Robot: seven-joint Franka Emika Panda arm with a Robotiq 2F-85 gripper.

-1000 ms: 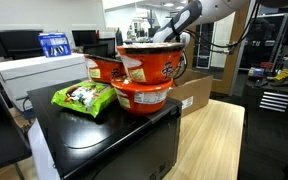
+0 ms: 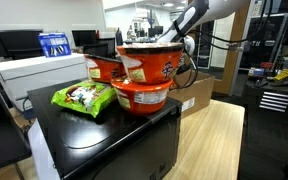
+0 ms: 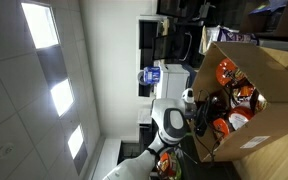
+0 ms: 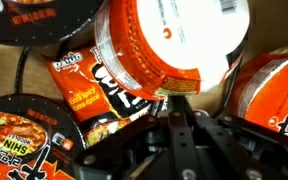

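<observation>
In the wrist view my gripper is shut; no object shows between its fingers. Its tips are close to the lower edge of a red and white noodle cup (image 4: 172, 40) lying on its side. Beside that cup is a red and orange noodle packet (image 4: 96, 88). A dark-lidded bowl (image 4: 22, 135) lies at the left, and another red container (image 4: 274, 95) at the right. From exterior view 2, the gripper reaches into an open cardboard box (image 3: 269, 125) holding several red packages; its fingertips are hard to make out there.
Exterior view 1 shows red bowls (image 2: 149, 65) stacked on a black surface (image 2: 69, 135), with a green packet (image 2: 84, 97) beside them. Cardboard walls (image 2: 194, 97) surround the packages. Wooden table (image 2: 216, 140) to the right of the box is clear.
In exterior view 1 the arm behind the stacked bowls has shifted slightly. The bowls, green packet and box stay where they were.
</observation>
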